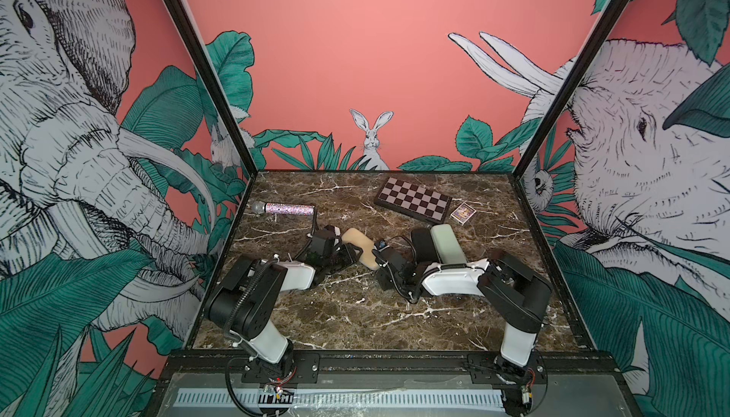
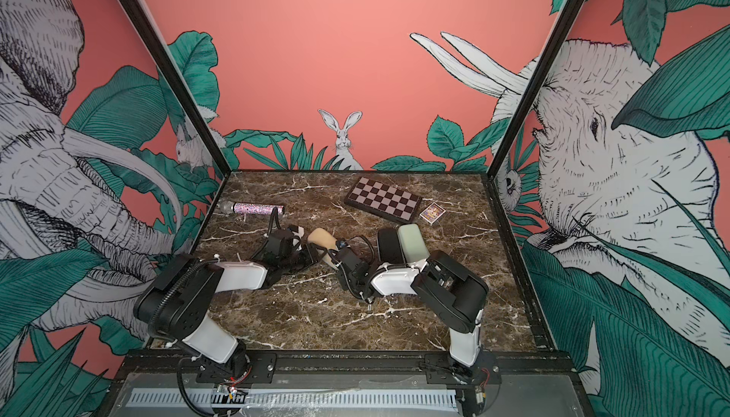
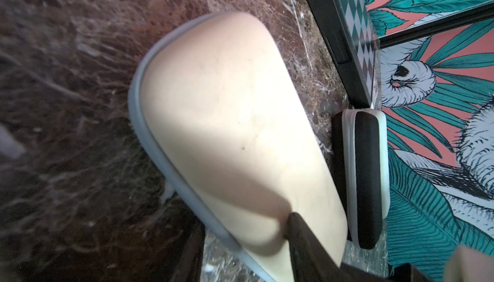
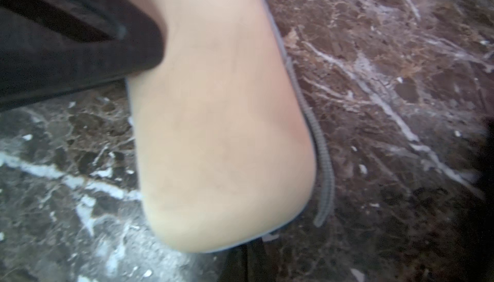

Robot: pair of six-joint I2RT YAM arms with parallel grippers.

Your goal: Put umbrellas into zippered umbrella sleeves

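Observation:
A beige zippered case (image 1: 358, 245), grey along its seam, lies on the table between both grippers. In the left wrist view, my left gripper has its fingers apart over the beige case's edge, one fingertip against its top and the other beyond the seam. One of those fingers also shows at the left of the right wrist view. My right gripper is shut at the case's rounded end; whether anything thin is pinched is hidden. A grey zipper strip (image 4: 323, 179) hangs loose beside the case. Black (image 1: 424, 246) and pale green (image 1: 447, 245) cases lie to the right.
A checkered board (image 1: 413, 199) and a small card pack (image 1: 463, 213) lie at the back right. At the back left lies a glittery pink cylinder (image 1: 289, 208). The table's front middle is clear.

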